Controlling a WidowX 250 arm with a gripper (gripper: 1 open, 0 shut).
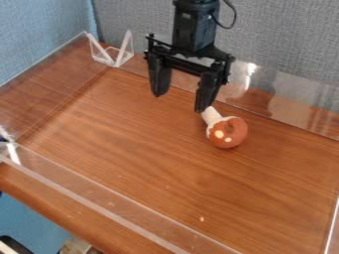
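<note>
My black gripper (181, 87) hangs open above the rear middle of the wooden surface, its two fingers apart with nothing between them. Just below and right of the right finger lies a toy mushroom (227, 132), with a red-orange cap marked by pale spots and a cream stem pointing up-left toward the gripper.
The wooden table (119, 159) is mostly clear, edged by transparent walls. A white wire-like frame (111, 52) stands at the back left corner. Dark and white objects sit outside the left and lower-left edges.
</note>
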